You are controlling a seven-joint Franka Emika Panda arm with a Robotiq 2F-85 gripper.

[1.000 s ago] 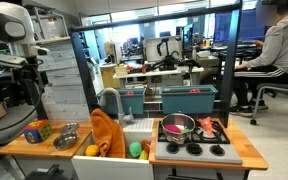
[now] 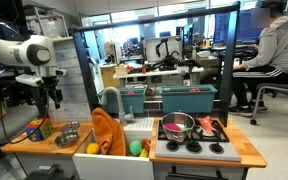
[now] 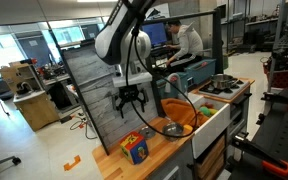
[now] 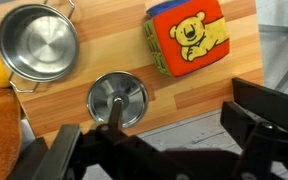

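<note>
My gripper hangs open above the left wooden counter, its dark fingers wide apart at the bottom of the wrist view. Between them show only counter and floor. A round silver lid [image 4: 118,98] with a knob lies flat on the wood, just beyond the left finger. Farther off stands a two-handled metal pot [image 4: 39,42], empty inside. The colourful box with a yellow bear [image 4: 192,35] rests near the counter's edge; exterior view 2 also shows this box [image 3: 134,148] below the gripper [image 3: 132,108].
An orange cloth [image 2: 106,132] hangs at the sink [image 2: 119,166], which holds several toy foods. On the right, a pot [image 2: 178,125] stands on the stove [image 2: 196,148]. Dark posts and a top bar [image 2: 154,18] frame the counter.
In exterior view 1 the arm has swung right over the left counter, and the gripper is a little lower. The objects on the counter have not visibly moved.
</note>
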